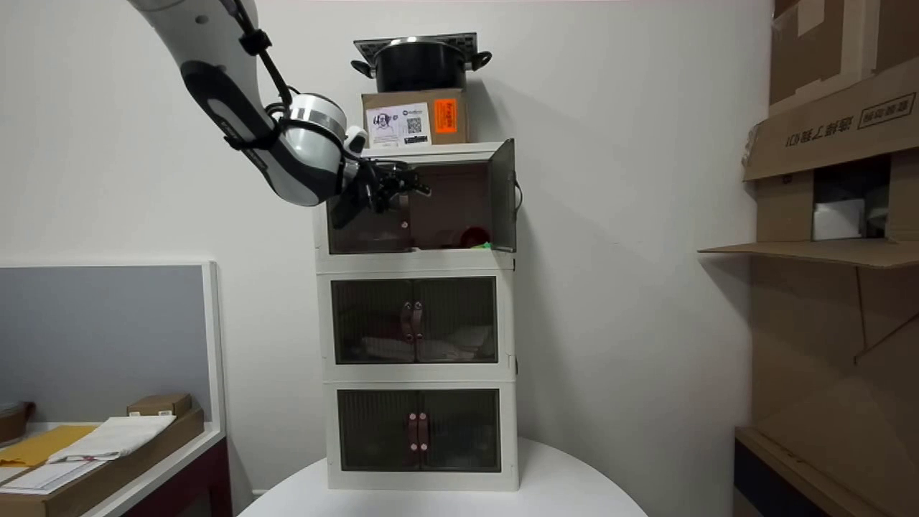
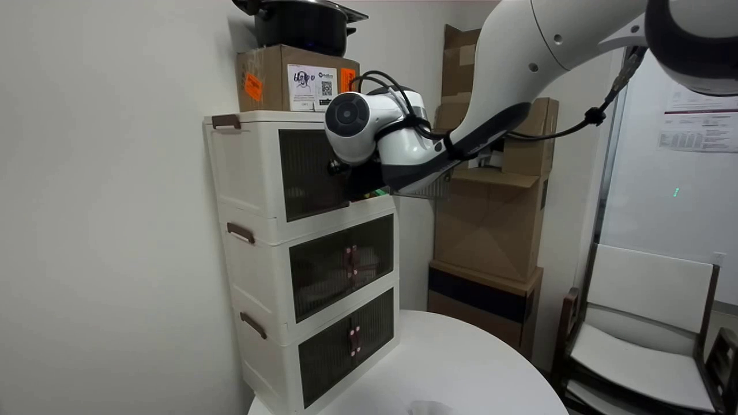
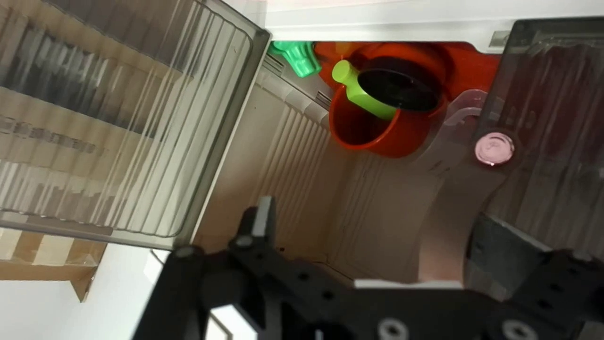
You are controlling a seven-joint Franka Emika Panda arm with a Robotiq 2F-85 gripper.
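Observation:
The top compartment of the white cabinet (image 1: 418, 261) has its right door (image 1: 503, 197) swung outward, while its left door (image 1: 368, 234) is shut. In the wrist view, the open door (image 3: 187, 147) fills the left side. A red cup (image 3: 390, 136), a light green item (image 3: 365, 96), a dark round piece (image 3: 399, 85) and a green piece (image 3: 303, 56) lie inside. The shut door's handle strap (image 3: 458, 209) shows between the fingers of my gripper, which stands open. Exterior view 1 has my gripper (image 1: 420, 185) in front of the top compartment; the arm hides it in exterior view 2.
A cardboard box (image 1: 415, 118) with a black pot (image 1: 420, 66) sits on the cabinet. Two lower compartments have shut doors. Large cardboard boxes (image 1: 831, 345) stand at the right, with clear space between them and the cabinet. The white round table (image 1: 568, 482) is mostly bare.

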